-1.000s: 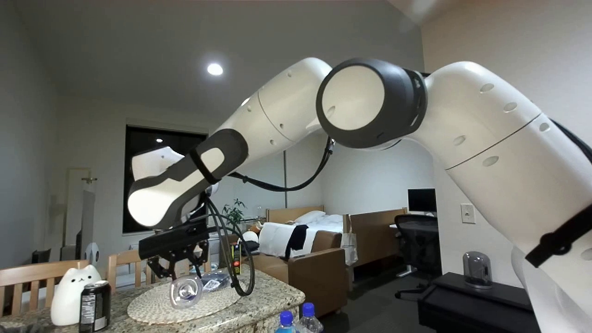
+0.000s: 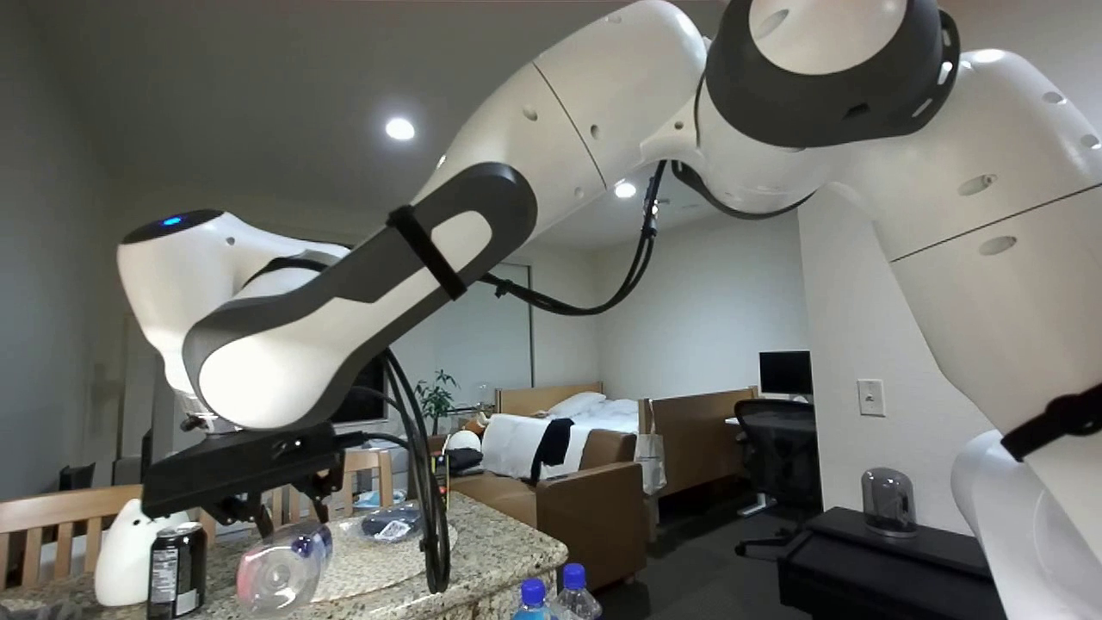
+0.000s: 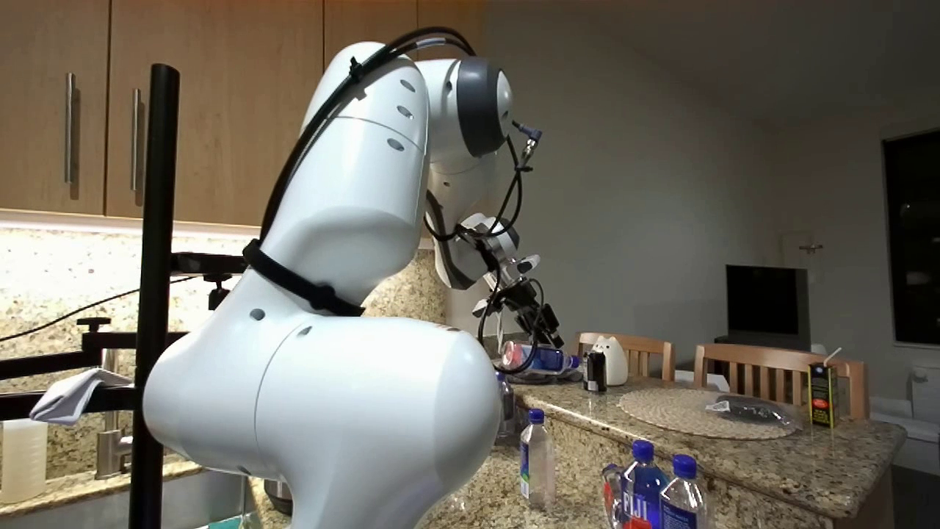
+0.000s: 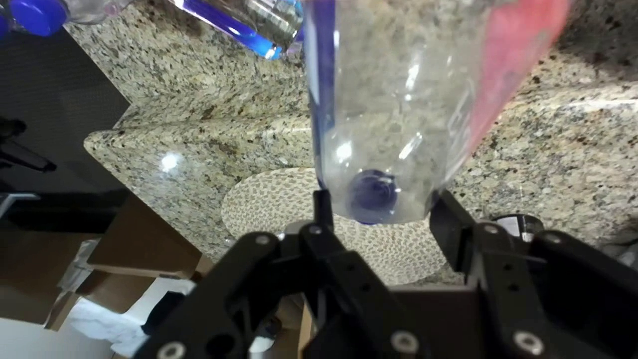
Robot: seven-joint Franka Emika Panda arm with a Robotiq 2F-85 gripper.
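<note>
My gripper is shut on a clear plastic bottle with blue and pink on its label, which fills the upper middle of the wrist view. In exterior view 1 the bottle hangs tilted below the gripper, its round base facing the camera. From exterior view 2 the bottle appears nearly level, its blue cap pointing right, near a black can. Part of the gripper is hard to make out there.
A woven round mat with a dark packet lies on the granite counter. A white cat figure stands beside the can. Several blue-capped bottles stand on the lower surface, one of them alone. A carton sits at the far end.
The arm has swung left and towards the exterior view 1 camera, carrying the bottle from over the mat towards the can.
</note>
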